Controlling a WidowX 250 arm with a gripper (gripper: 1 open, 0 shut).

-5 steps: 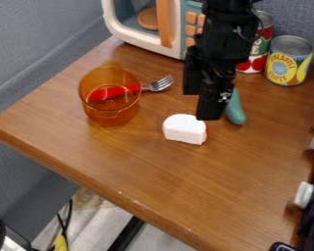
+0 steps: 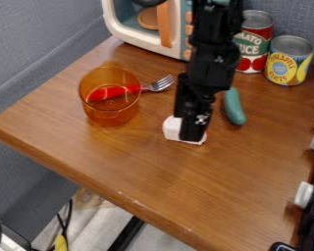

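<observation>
My black gripper is lowered onto a small white block near the middle of the wooden table, covering most of it; whether its fingers are open or shut is hard to tell. Just right of it lies a teal elongated object. To the left stands an orange transparent cup with a red-handled fork lying across or behind it.
Two cans, a red one and a yellow one, stand at the back right. A toy microwave is at the back. A black appliance with white knobs lines the right edge. The front tabletop is clear.
The gripper has come down and slightly left, from above and right of the white block to over it, hiding more of the block.
</observation>
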